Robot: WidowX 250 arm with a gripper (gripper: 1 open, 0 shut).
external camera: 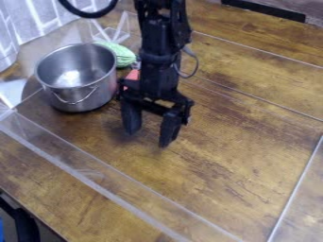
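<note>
My black gripper (149,123) hangs over the wooden table, its two fingers spread apart with bare table showing between them. It is right of and lower in view than a steel pot (76,74). Behind the arm, small green (115,55) and red (130,77) items are partly hidden.
The table (228,161) is clear to the right and in front. Clear plastic walls or edges run along the left and lower right. Something white lies at the far left, beside the pot.
</note>
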